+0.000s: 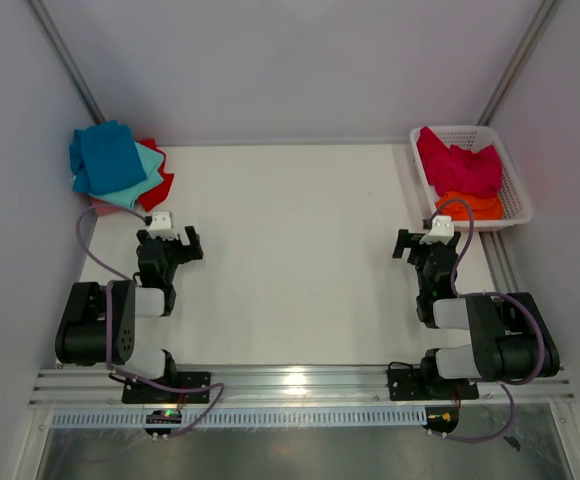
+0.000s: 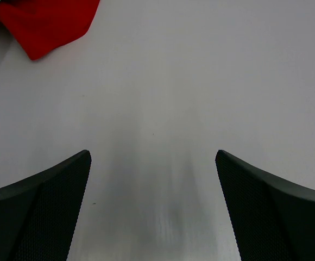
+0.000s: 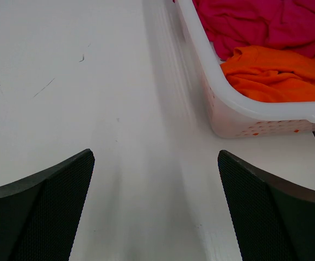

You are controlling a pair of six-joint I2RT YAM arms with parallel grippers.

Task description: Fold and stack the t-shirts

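A pile of shirts at the back left has a blue shirt on top, a light cyan one beneath and a red one partly showing. A white basket at the back right holds a magenta shirt and an orange shirt. My left gripper is open over bare table just in front of the pile, with nothing between its fingers. My right gripper is also open and empty, just left of and in front of the basket.
The middle of the white table is clear between the two arms. Walls border it at the back and both sides, and a metal rail runs along the front edge.
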